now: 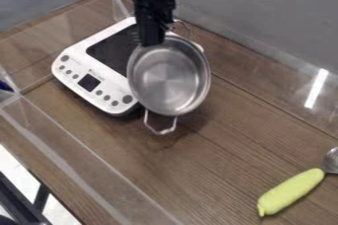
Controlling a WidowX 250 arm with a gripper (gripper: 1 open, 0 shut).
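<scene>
A steel pot with wire handles is tilted toward the camera, partly over the right side of a white induction cooker with a black top. My black gripper is at the pot's upper rim, shut; its fingertips are dark and hard to make out, so whether the rim is between them is unclear.
A yellow-green object lies at the lower right, beside a metal utensil at the edge of view. The wooden counter is clear in front of the pot. A wall stands behind.
</scene>
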